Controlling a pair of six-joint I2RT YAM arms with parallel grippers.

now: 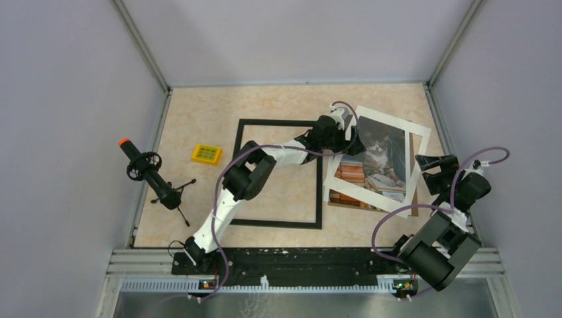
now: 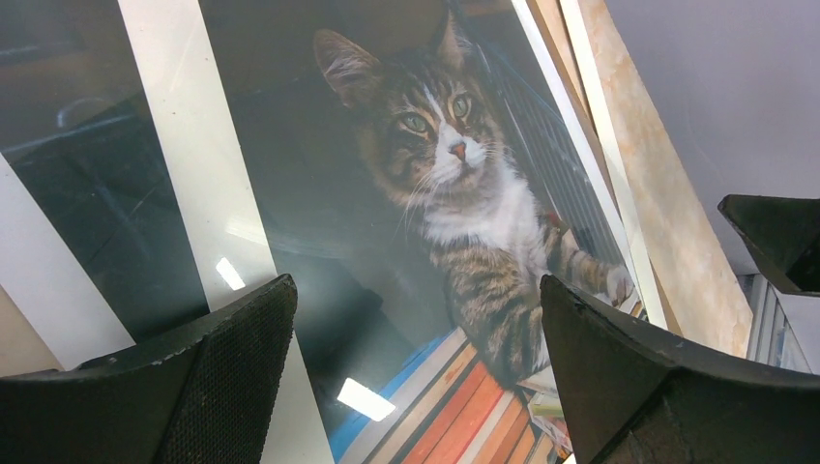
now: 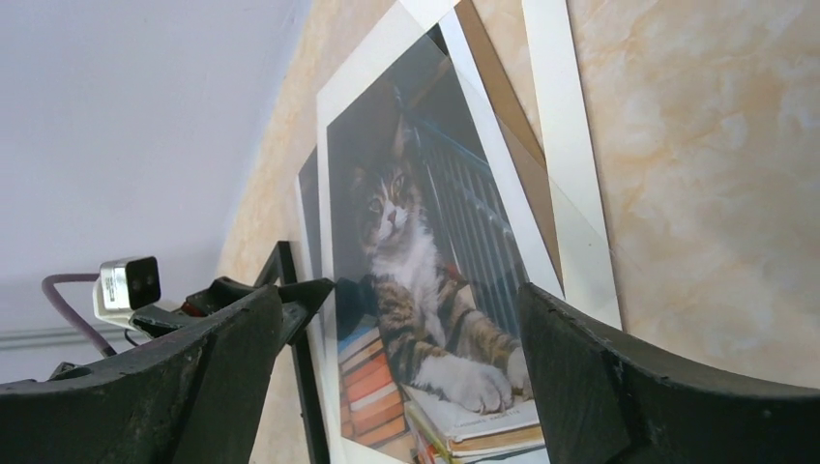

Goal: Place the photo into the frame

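Note:
A cat photo [image 1: 378,159] lies under a white mat [image 1: 371,199] on the right half of the table, the sheets askew over brown backing. Left of them lies the empty black frame [image 1: 277,224]. My left gripper [image 1: 351,140] is at the pile's upper left, open, its fingers low over the glossy photo and mat [image 2: 184,116]. My right gripper [image 1: 427,169] stands open at the pile's right edge; in the right wrist view the cat [image 3: 416,271] shows between its fingers, with nothing seen gripped.
A yellow device [image 1: 206,154] lies on the table's left. A black stand with an orange-tipped tube [image 1: 149,169] stands at the far left. Bare table shows behind and in front of the frame and pile; the right wall is close to my right gripper.

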